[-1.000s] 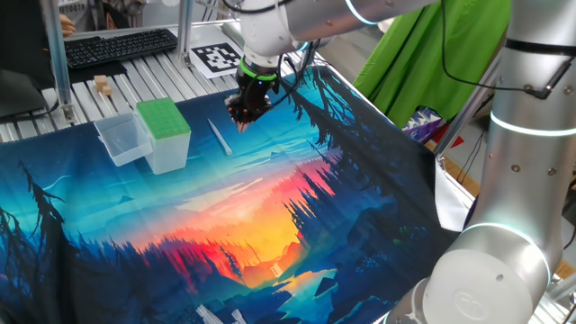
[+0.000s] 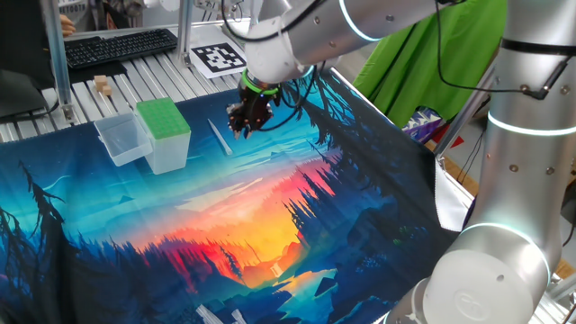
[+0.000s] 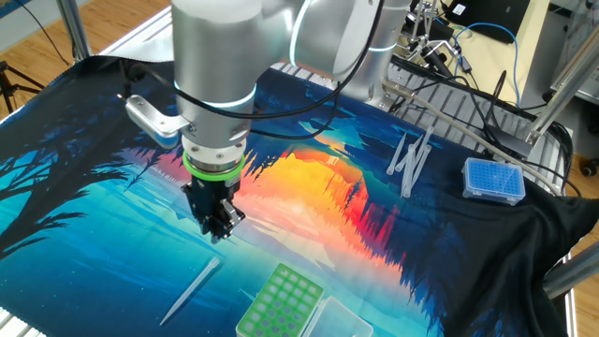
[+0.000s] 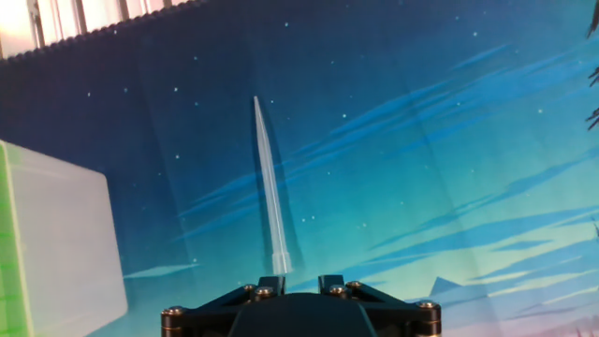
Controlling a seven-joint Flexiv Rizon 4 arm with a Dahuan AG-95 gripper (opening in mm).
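Note:
A thin, clear tapered pipette [image 4: 270, 187] lies on the printed cloth, its narrow tip pointing away from my gripper in the wrist view. My fingers stand apart and the space between them is empty. The pipette's wide end shows just beyond the left finger [image 4: 271, 284]. In exterior view 2 the same pipette [image 3: 190, 291] rests on the blue part of the cloth, with my gripper [image 3: 221, 227] above its wide end. From the other side, my gripper [image 2: 249, 121] appears to the right of the pipette [image 2: 220, 138], apart from it.
Left of the pipette stands a box with a green perforated top [image 2: 163, 119], its clear lid [image 2: 124, 138] open beside it. Several more pipettes [image 3: 410, 167] lie across the cloth, near a blue rack [image 3: 493, 178]. The cloth's middle is bare.
The wrist has come down a little and shifted slightly right in exterior view 1, and the gripper's tilt has changed. The pipette and the box have not moved.

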